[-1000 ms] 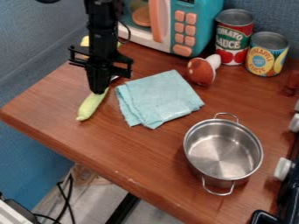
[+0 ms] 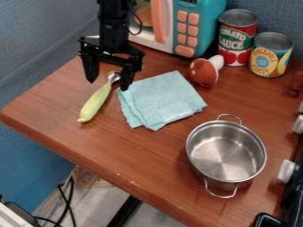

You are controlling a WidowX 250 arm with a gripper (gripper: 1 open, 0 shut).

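My black gripper [image 2: 110,65] hangs over the back left of the wooden table [image 2: 95,146], open, its fingers spread apart. Just below it a pale yellow-green corn-like vegetable [image 2: 95,103] lies on the table, its narrow upper end under the gripper. Right of that lies a folded light blue cloth [image 2: 161,99]. A steel pot [image 2: 225,151] with two handles stands at the front right.
At the back are a teal toy microwave [image 2: 190,27], a tomato can [image 2: 236,40], a second can [image 2: 270,58] and a red mushroom-like object [image 2: 205,73]. A black appliance with white knobs edges the right. The front left of the table is clear.
From a second ago, my gripper has risen from the upper end of the vegetable and its fingers have spread. It has shifted slightly over the last second; the vegetable stays lying.
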